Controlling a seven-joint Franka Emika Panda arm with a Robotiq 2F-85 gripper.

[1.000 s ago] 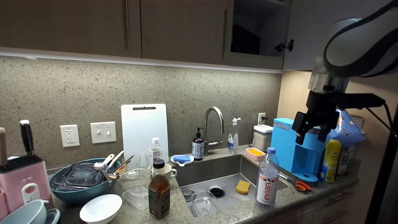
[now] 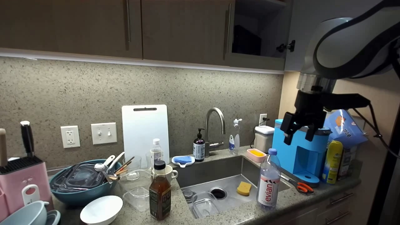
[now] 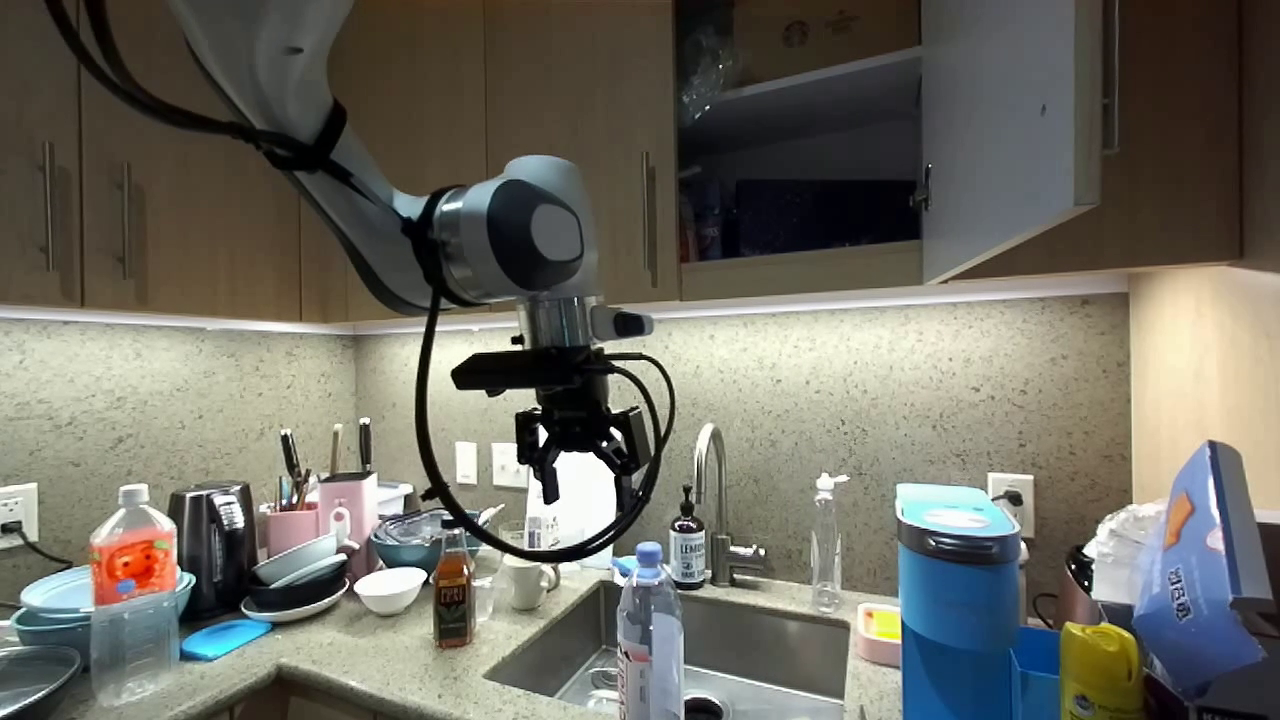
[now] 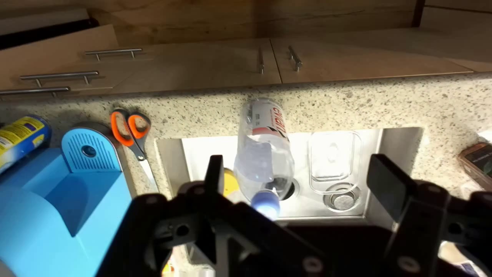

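Observation:
My gripper (image 2: pixel 298 140) hangs in the air above the sink area, pointing down, its fingers spread apart with nothing between them. In the wrist view the gripper shows a wide gap. Below it a clear Evian bottle (image 4: pixel 263 152) with a blue cap stands upright on the counter's front edge by the sink, seen from above between the fingers. The same bottle (image 2: pixel 268 182) appears in exterior view 1, lower than the gripper and apart from it. In exterior view 2 the bottle (image 3: pixel 649 636) is cut off at the bottom.
Beside the bottle lie orange-handled scissors (image 2: pixel 302 187) and a blue coffee machine (image 2: pixel 285 150). The sink (image 2: pixel 225 180) holds a yellow sponge (image 2: pixel 244 188) and a clear container. A sauce bottle (image 2: pixel 160 195) and a white bowl (image 2: pixel 101 210) stand left. An upper cabinet door (image 3: pixel 1008 132) hangs open.
In exterior view 1 my arm and gripper have shifted to the left. The bottle and the other things on the counter have stayed put.

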